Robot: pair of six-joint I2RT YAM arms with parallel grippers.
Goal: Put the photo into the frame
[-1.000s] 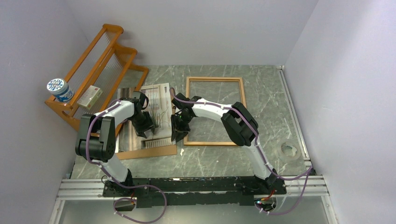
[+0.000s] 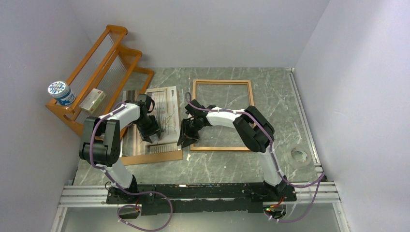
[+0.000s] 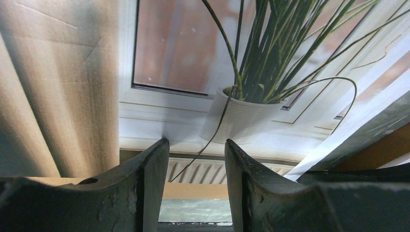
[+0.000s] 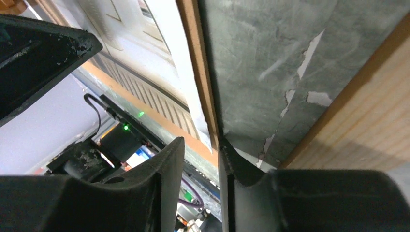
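The photo (image 2: 164, 108), a printed window with a potted plant, lies on a brown backing board (image 2: 152, 158) at the left. The plant pot (image 3: 241, 113) shows in the left wrist view. My left gripper points at the photo's lower part; a narrow gap separates its fingertips, and contact is hidden. At the photo's lower right corner, my right gripper has its narrowly spaced fingers on either side of the edge. There the photo's white edge (image 4: 186, 75) runs along the board's rim (image 4: 196, 53). Whether either gripper pinches anything is unclear.
An empty wooden frame (image 2: 222, 148) lies just right of the photo, partly under my right arm. At the left, a wooden rack (image 2: 92, 79) carries a tub (image 2: 61, 92) and a small box (image 2: 92, 100). A tape roll (image 2: 298, 156) lies right; the front counter is clear.
My right forearm and wrist have shifted a little to the right, while its fingertips remain near the photo's lower right corner. The left arm is nearly still.
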